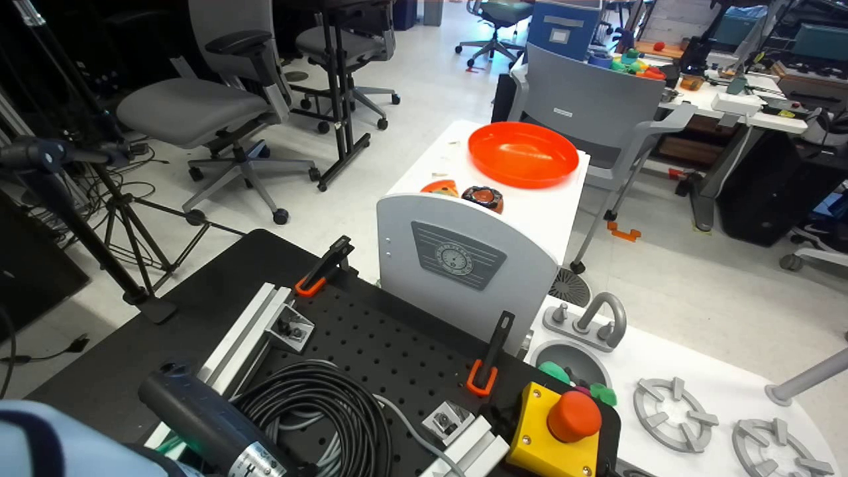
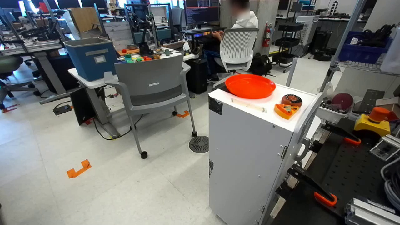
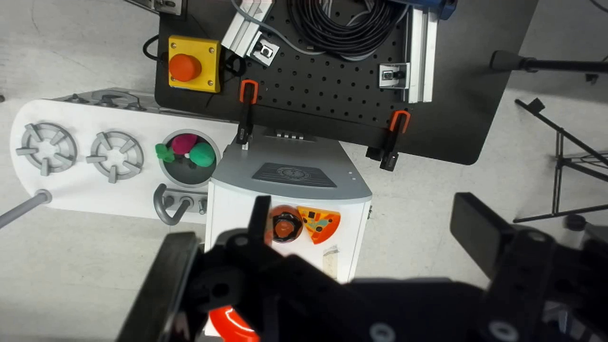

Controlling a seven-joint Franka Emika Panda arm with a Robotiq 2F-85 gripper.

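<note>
In the wrist view my gripper stands open, its fingers [image 3: 476, 228] wide apart and nothing held between them. Below it, seen from above, is the white play-kitchen top with a pizza slice [image 3: 320, 223] and a round brown-and-orange toy [image 3: 285, 224], side by side near the grey back panel [image 3: 296, 162]. One finger partly overlaps the round toy in that view. A red plate [image 2: 250, 86] rests on the same white top, beyond the two toys; in the wrist view the gripper body hides most of it. Neither exterior view includes the gripper.
A small sink [image 3: 188, 171] holds green and dark pink toy pieces, with a grey faucet [image 1: 601, 318] beside it. Clamps [image 1: 491, 358], a yellow box with a red button [image 1: 560, 425] and coiled cable [image 1: 318, 413] occupy the black table. Open floor lies around the kitchen.
</note>
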